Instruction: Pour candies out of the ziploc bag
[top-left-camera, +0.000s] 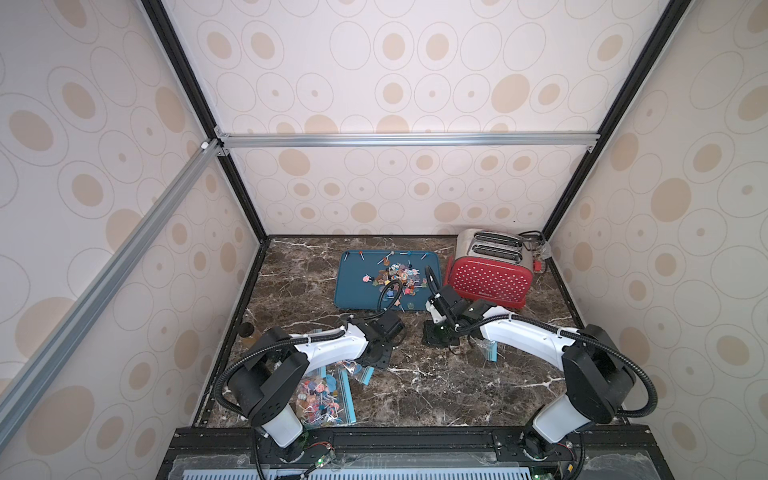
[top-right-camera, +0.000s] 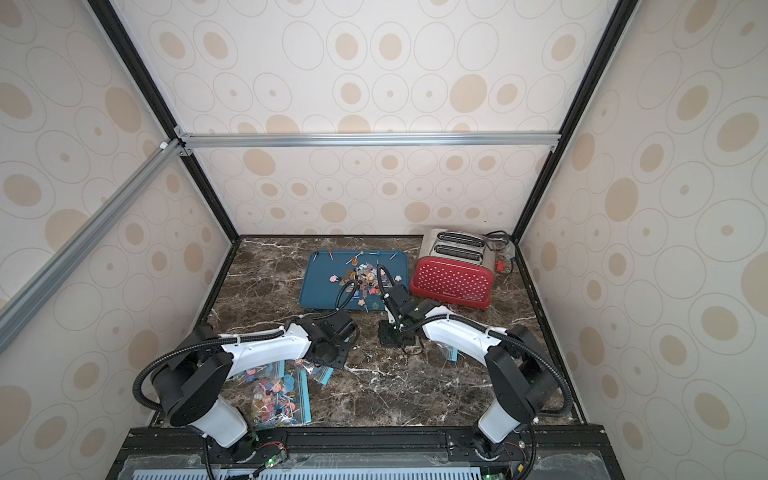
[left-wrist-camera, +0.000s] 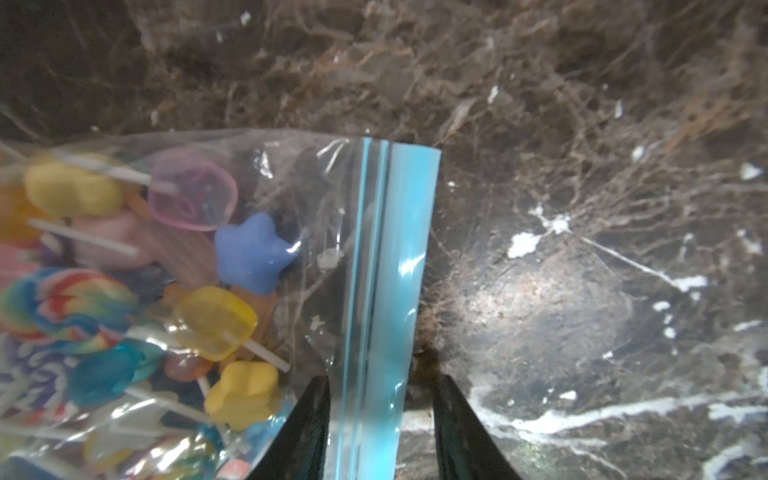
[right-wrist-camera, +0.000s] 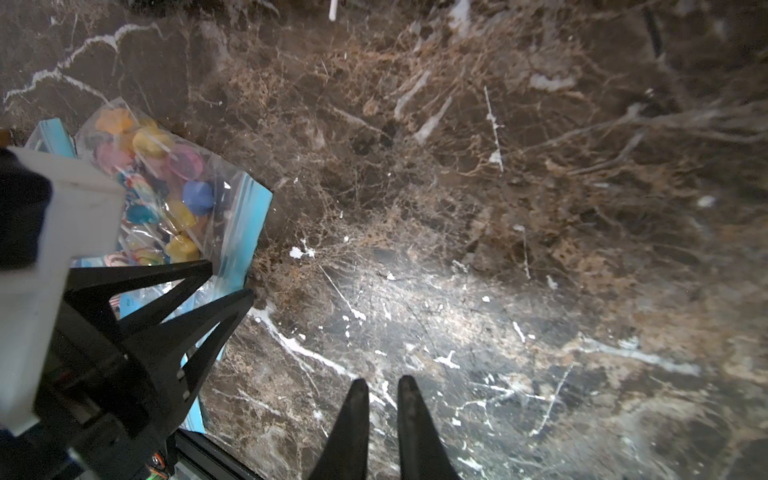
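Clear ziploc bags of colourful candies (top-left-camera: 324, 396) (top-right-camera: 276, 396) lie at the front left. In the left wrist view, my left gripper hangs over a bag's blue zipper strip (left-wrist-camera: 404, 232), its fingers part open either side of the strip; whether they touch it I cannot tell. My right gripper stands open over bare marble, to the right of that bag (right-wrist-camera: 184, 192). A blue tray (top-left-camera: 352, 280) at the back holds a heap of loose candies (top-left-camera: 400, 276).
A red and silver toaster (top-left-camera: 488, 280) stands at the back right. Another blue zipper strip (top-left-camera: 492, 352) shows under the right arm. The marble table (top-left-camera: 440, 392) is clear at front centre.
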